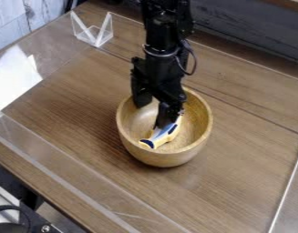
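Observation:
A wooden bowl (133, 144) sits on the table at the middle of the view. Inside it lies a yellow, white and blue object (156, 138), partly hidden by the dark gripper (158, 112) reaching down from above. The gripper's fingers are spread within the bowl, one over the object's upper part; whether they touch it cannot be told.
A clear plastic holder (93, 32) stands at the back left, and a white sheet (7, 77) lies at the left edge. The wooden table (236, 182) is clear to the right and in front of the bowl.

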